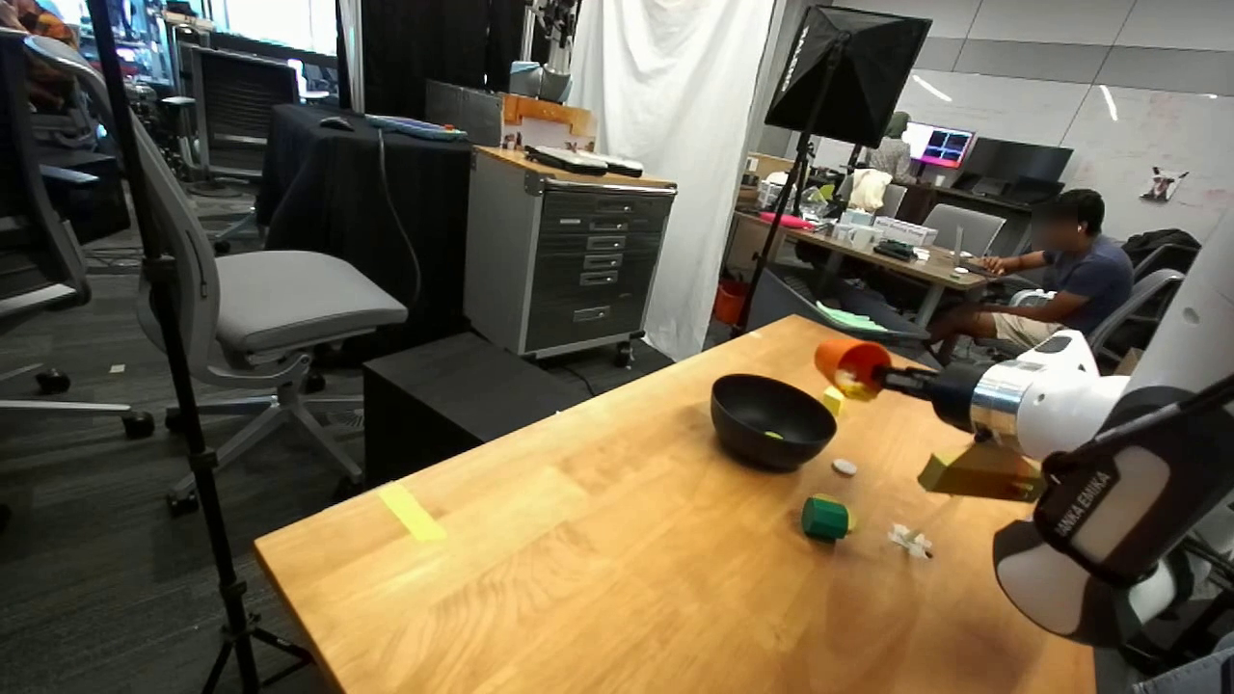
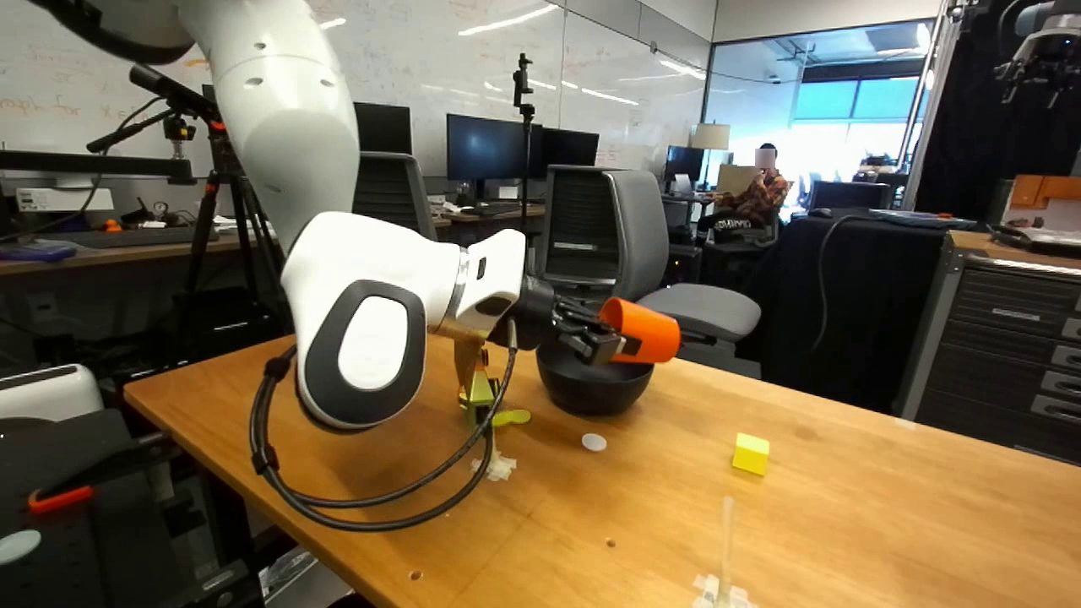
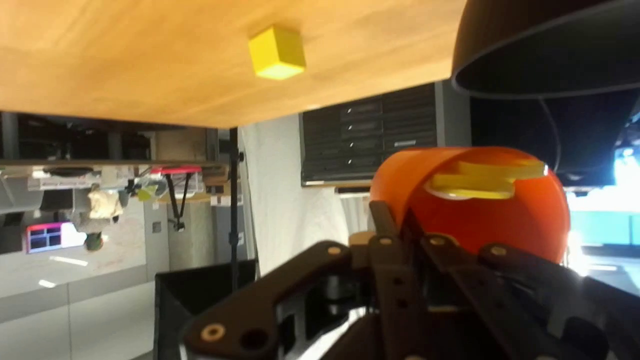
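Observation:
An orange cup (image 1: 835,359) is held tilted above the table, its wall pinched by my shut gripper (image 1: 891,378). Yellow pieces (image 3: 480,180) show inside the cup in the wrist view. The black bowl (image 1: 758,428) stands upright just beyond the cup, with a small yellow-green bit (image 1: 774,435) inside. In exterior view 2 the cup (image 2: 649,331) appears over the right side of the bowl (image 2: 593,390). On the table lie a white disc (image 1: 845,467) and, beside the green block (image 1: 824,520), a yellow piece (image 1: 852,521).
A yellow cube (image 2: 751,455) sits on the table near the bowl. Tape patches (image 1: 910,540) mark the tabletop (image 1: 555,544). In exterior view 1, the table's front-left part is clear apart from a yellow tape strip (image 1: 412,511).

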